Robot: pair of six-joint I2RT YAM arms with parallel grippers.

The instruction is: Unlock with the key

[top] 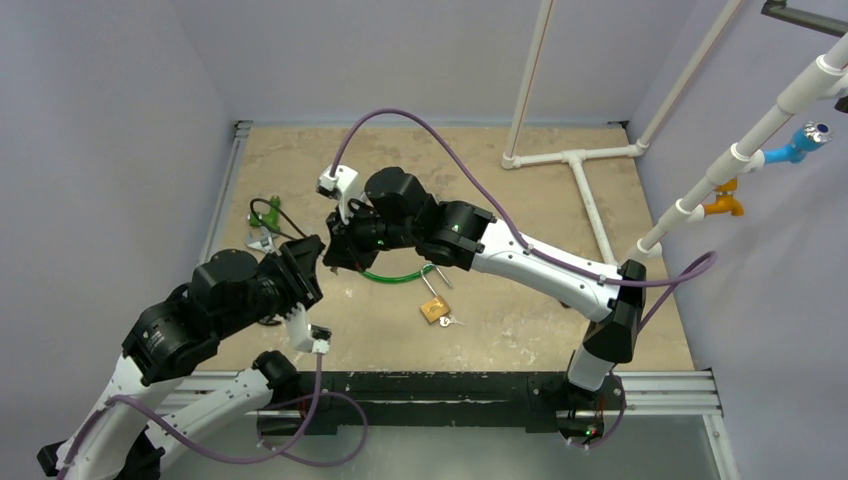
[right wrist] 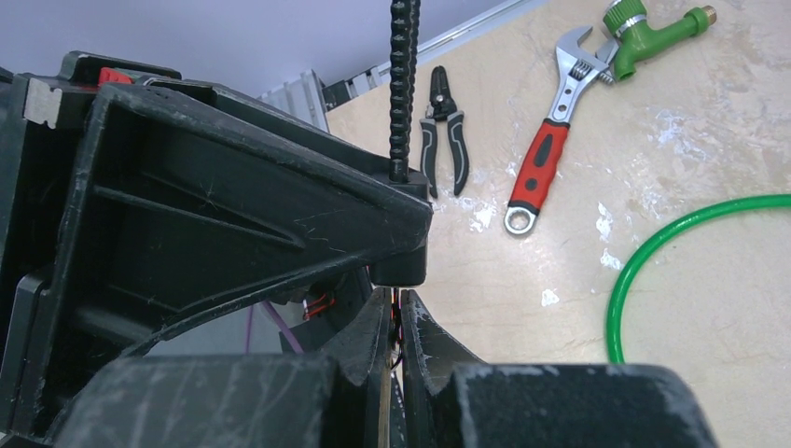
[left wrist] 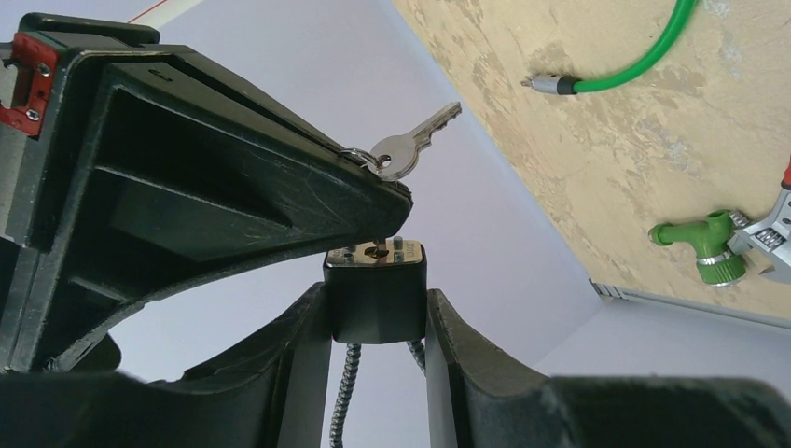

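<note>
In the left wrist view, my left gripper is shut on a black lock (left wrist: 378, 294) with a keyhole plate and a braided cable. My right gripper (top: 338, 245) is above it, shut on a key; a second key (left wrist: 401, 154) dangles on the ring, and a thin shank reaches the keyhole, mostly hidden by the fingertip. In the right wrist view, the cable (right wrist: 401, 93) rises from the lock behind my left gripper's finger.
A brass padlock (top: 435, 308) with keys, green hose (right wrist: 627, 280), wrench (right wrist: 538, 163), cutters (right wrist: 456, 149) and green fitting (right wrist: 644, 42) lie on the board (top: 500, 340). White pipes (top: 590, 205) stand at the right.
</note>
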